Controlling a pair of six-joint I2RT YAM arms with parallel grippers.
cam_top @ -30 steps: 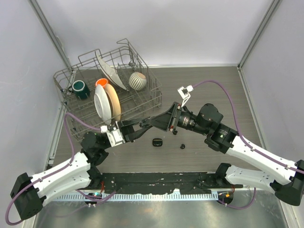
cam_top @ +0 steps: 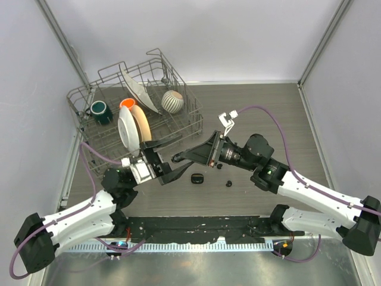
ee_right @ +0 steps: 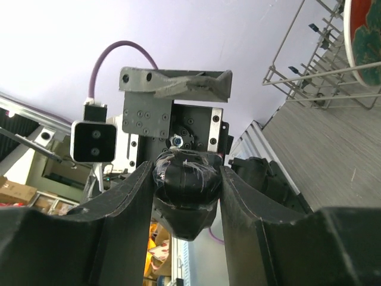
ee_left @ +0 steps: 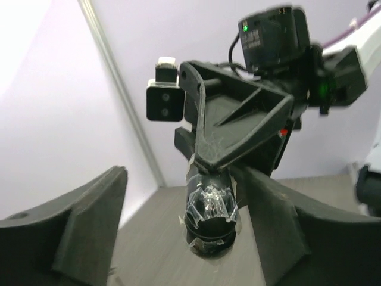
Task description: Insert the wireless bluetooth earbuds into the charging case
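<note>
The closed black charging case lies on the table between the arms, with two small black earbuds, one behind and one to its right. My left gripper is raised with its fingers parted, facing the tip of my right gripper; in the left wrist view a dark taped object held by the right gripper sits in that gap, apparently apart from the left fingers. In the right wrist view my right fingers are parted, with a dark taped object held between them.
A wire dish rack with plates, cups and a bowl fills the back left. The table is clear at the back right. White walls border the sides and back.
My left gripper has moved slightly left and its fingers have spread wider around the right gripper's tip. My right gripper has shifted slightly down in the top view.
</note>
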